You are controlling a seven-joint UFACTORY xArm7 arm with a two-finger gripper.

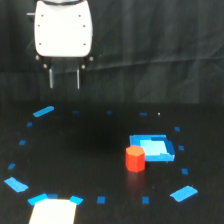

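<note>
My gripper [65, 79] hangs high at the upper left, well above the dark table, its two thin fingers [52, 78] apart and pointing down. Nothing shows between them. A red block [135, 158], many-sided in outline, stands right of the table's middle. Just behind it lies a blue-edged square [166, 155] with a pale piece [153, 147] inside; the block hides part of its near left edge. At the bottom left is a pale yellow square object [52, 212], partly cut off by the frame.
Small blue tape marks [101, 200] outline a work area on the table. Longer blue strips [15, 184] lie around its corners. The table's middle left is bare, and a dark curtain [150, 50] hangs behind.
</note>
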